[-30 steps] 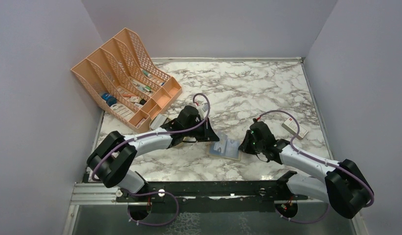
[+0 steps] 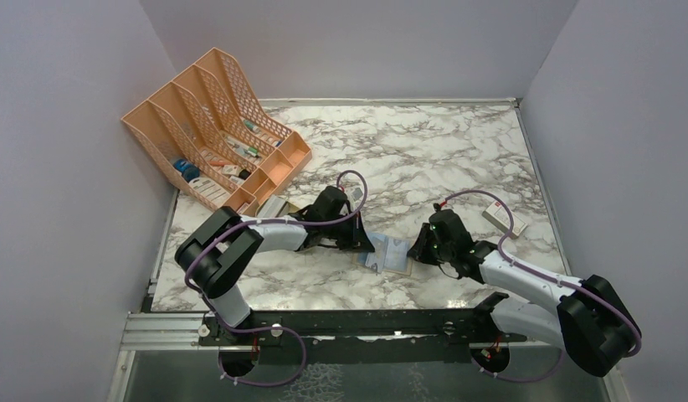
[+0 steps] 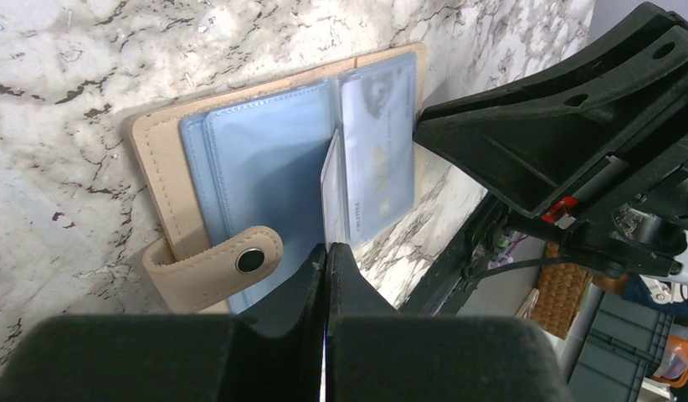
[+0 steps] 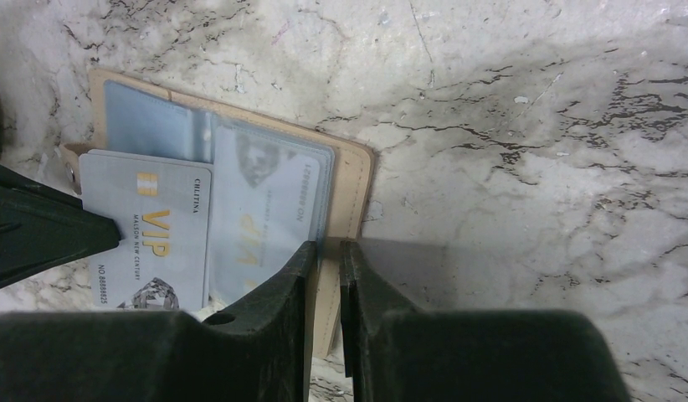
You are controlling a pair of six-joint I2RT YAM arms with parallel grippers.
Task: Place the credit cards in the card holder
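Note:
The card holder point(image 3: 151, 159) lies open on the table, with a beige cover and clear blue pockets; a card point(image 4: 265, 197) shows through its right-hand pocket. My left gripper is shut on a silver VIP card point(image 4: 148, 218), which it holds tilted over the holder's left half. In the left wrist view this card is seen nearly edge-on, its far edge close to the right pocket's opening; whether it has entered cannot be told. My right gripper is slightly open at the holder's right border, which shows between its fingertips.
A strap with a snap point(image 3: 249, 260) lies at the holder's left side. An orange organizer point(image 2: 215, 126) with several items stands at the back left. A white box point(image 2: 503, 216) sits at the right. The table's back middle is clear.
My left gripper and its card have come slightly lower and to the right, closer over the holder. My right gripper stays in about the same place at the holder's edge.

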